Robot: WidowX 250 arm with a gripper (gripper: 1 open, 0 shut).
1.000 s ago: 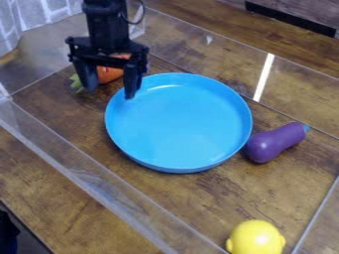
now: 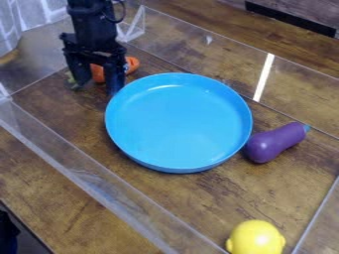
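My black gripper (image 2: 95, 65) is at the upper left, its fingers lowered over an orange carrot (image 2: 125, 63) with green leaves, which is partly hidden behind them. Whether the fingers hold the carrot is hard to tell. A blue plate (image 2: 177, 121) lies in the middle of the wooden table, just right and below the gripper.
A purple eggplant (image 2: 273, 143) lies right of the plate. A yellow lemon (image 2: 256, 238) is at the bottom right. Clear plastic walls (image 2: 133, 198) border the area. The lower left of the table is bare.
My gripper has moved a little to the left over the last second, away from the plate and over the carrot.
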